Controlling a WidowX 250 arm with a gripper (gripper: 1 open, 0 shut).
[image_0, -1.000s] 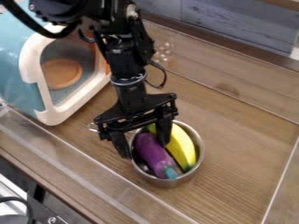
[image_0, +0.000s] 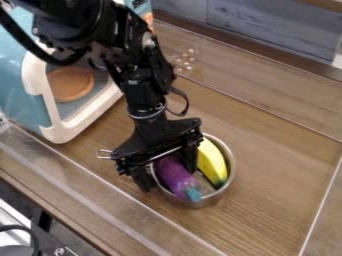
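Note:
My black gripper (image_0: 159, 158) is open, reaching down over the left part of a round metal bowl (image_0: 213, 198). In the bowl lie a purple eggplant (image_0: 175, 176) and, to its right, a yellow banana (image_0: 210, 160). The gripper's body covers the back left of the bowl and the upper end of the eggplant. Whether its fingers touch either piece is hard to tell.
A light blue and white toy appliance (image_0: 34, 80) stands at the upper left. The wooden table (image_0: 267, 130) is clear to the right. A wall runs along the back, and the table edge is at the lower left.
The gripper has moved slightly lower, toward the bowl, and its angle differs a little. The bowl and its contents have stayed nearly in place.

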